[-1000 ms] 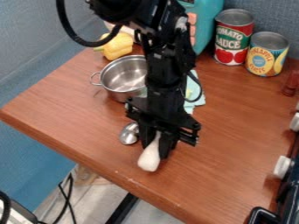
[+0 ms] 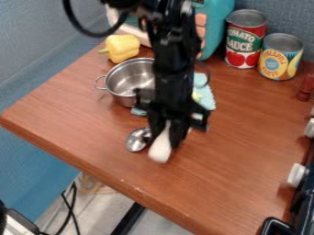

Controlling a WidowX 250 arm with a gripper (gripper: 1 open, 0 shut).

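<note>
My black gripper (image 2: 168, 134) points down over the front part of the wooden table, at a white elongated object (image 2: 160, 150) whose upper end is between or behind its fingers; whether it is gripped is unclear. A metal ladle or spoon (image 2: 138, 140) lies just left of it. A steel pot (image 2: 120, 81) stands behind on the left, partly hidden by the arm. A light blue cloth (image 2: 204, 97) lies behind the gripper.
A yellow pepper-like item (image 2: 121, 46) is at the back left. Cans (image 2: 244, 39) stand at the back right, near a small red bottle (image 2: 307, 88). A black appliance (image 2: 292, 211) borders the right. The table's front left is clear.
The gripper has moved up and back, away from the front edge, and the white object has moved back with it, its lower end now higher in the view.
</note>
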